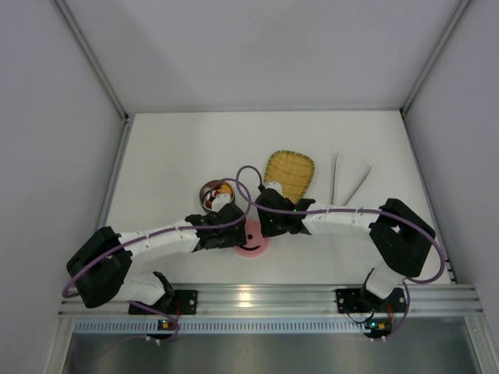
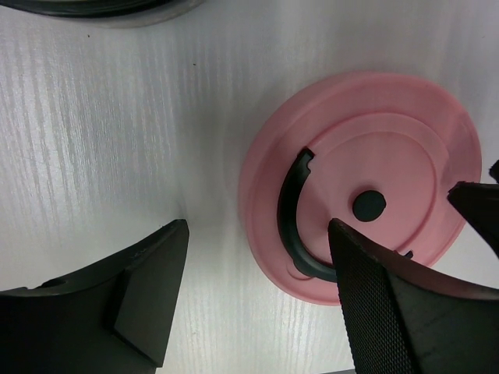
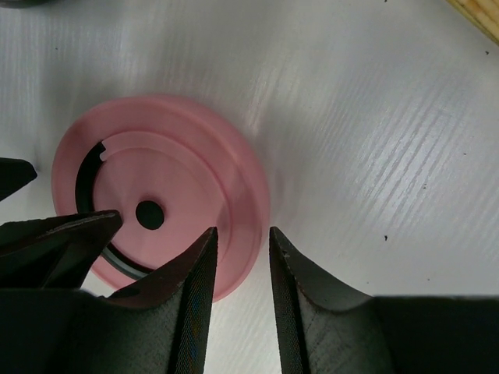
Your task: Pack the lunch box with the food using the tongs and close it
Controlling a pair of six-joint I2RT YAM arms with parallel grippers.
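Observation:
On the table lies a round pink lid (image 1: 254, 227) with a black dot and a black curved groove. My left gripper is part open over the lid's left rim; one finger is above the bare table, the other above the pink lid (image 2: 390, 171). Over the right rim stands my right gripper, open by a narrow gap with the lid's pink rim visible between its fingers. Both sets of fingers sit close together over the lid (image 3: 175, 179). A round dark-rimmed bowl (image 1: 204, 195) with food in it stands behind my left arm, partly hidden.
A yellow woven tray (image 1: 290, 167) lies behind my right arm. Two thin sticks (image 1: 335, 171) lie at the right, the lower ends hidden by the arm or near it. The back left of the table is clear.

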